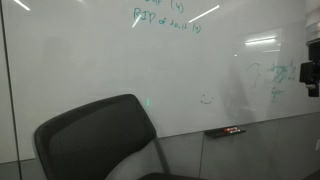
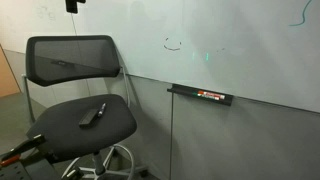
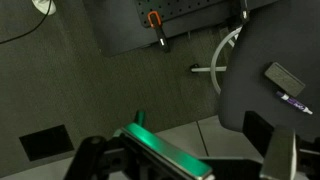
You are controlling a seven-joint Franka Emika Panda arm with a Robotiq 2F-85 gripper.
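Observation:
My gripper stands open high above the floor, its dark fingers reaching in along the lower edge of the wrist view. A blurred green strip shows between them, close to the camera; what it is I cannot tell. Below and to the right, a dark eraser (image 3: 286, 78) and a marker with a purple band (image 3: 292, 102) lie on the chair seat (image 3: 248, 70), apart from my fingers. In the second exterior view the same eraser (image 2: 91, 117) and marker (image 2: 102, 108) rest on the seat. Part of the dark gripper hardware shows at the right edge of the first exterior view.
A whiteboard (image 1: 110, 70) with green writing covers the wall behind the chair (image 1: 95, 140). Its small tray (image 2: 190, 92) holds markers. A dark base with an orange clamp (image 3: 154, 19) stands at the wrist view's top. Floor lies clear left of the chair.

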